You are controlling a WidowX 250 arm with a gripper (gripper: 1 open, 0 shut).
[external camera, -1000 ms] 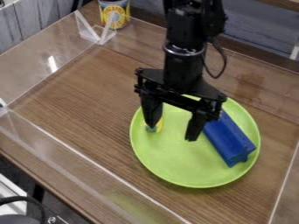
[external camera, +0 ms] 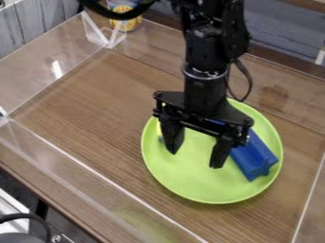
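Observation:
My black gripper hangs over a green plate, open, one finger on the left and one on the right. A blue block lies on the plate's right side, partly behind the right finger. A small light item on the plate's left is mostly hidden behind the left finger; I cannot tell what it is.
The wooden table is clear to the left. A yellow can stands at the back left in a clear holder. A wall edge runs along the back right.
My gripper has moved slightly toward the camera and to the right, covering more of the plate and the blue block. The plate and block look unmoved.

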